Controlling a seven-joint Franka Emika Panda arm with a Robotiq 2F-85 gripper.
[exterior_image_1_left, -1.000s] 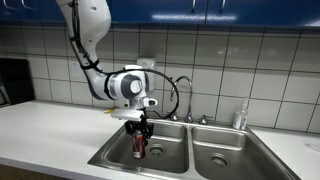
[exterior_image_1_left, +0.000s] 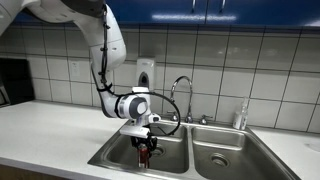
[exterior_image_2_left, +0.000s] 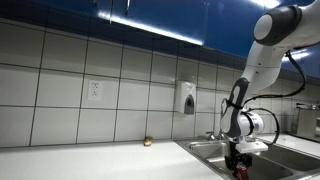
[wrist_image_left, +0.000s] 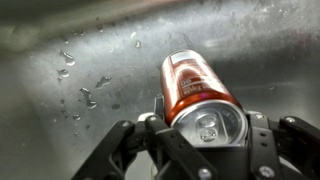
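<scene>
A red soda can (exterior_image_1_left: 144, 157) is low in the left basin of the sink, with my gripper (exterior_image_1_left: 144, 143) shut on it. The wrist view shows the can (wrist_image_left: 190, 80) between the dark fingers, its silver top with the pull tab facing the camera. Wet metal lies behind it. In exterior view 2 the can (exterior_image_2_left: 240, 173) shows under the gripper (exterior_image_2_left: 239, 162) at the sink's near side. Whether its base touches the basin floor, I cannot tell.
The right basin (exterior_image_1_left: 222, 160) is empty. Behind the basins stands a faucet (exterior_image_1_left: 190, 100), with a soap bottle (exterior_image_1_left: 241, 116) to its right. A small orange-brown item (exterior_image_2_left: 148, 141) sits on the otherwise clear white counter (exterior_image_2_left: 100, 162).
My gripper has come down with the can, deeper into the left basin and slightly to the right. The can stays between the fingers.
</scene>
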